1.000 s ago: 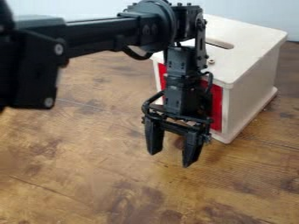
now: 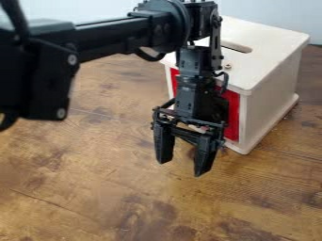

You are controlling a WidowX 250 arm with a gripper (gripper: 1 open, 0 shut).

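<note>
My black gripper (image 2: 185,156) hangs pointing down in front of a pale wooden box (image 2: 266,99), its two fingers standing apart with nothing visible between them. The box has a slot in its sloped top and a red panel (image 2: 231,118) on the side facing the arm, largely hidden behind the gripper and wrist.
The brown wooden table (image 2: 94,188) is clear in front and to the left of the box. A white wall stands behind. The arm's upper links cross the top left of the view.
The gripper has moved very slightly upward and the arm's left part slightly right and down; otherwise the view looks the same.
</note>
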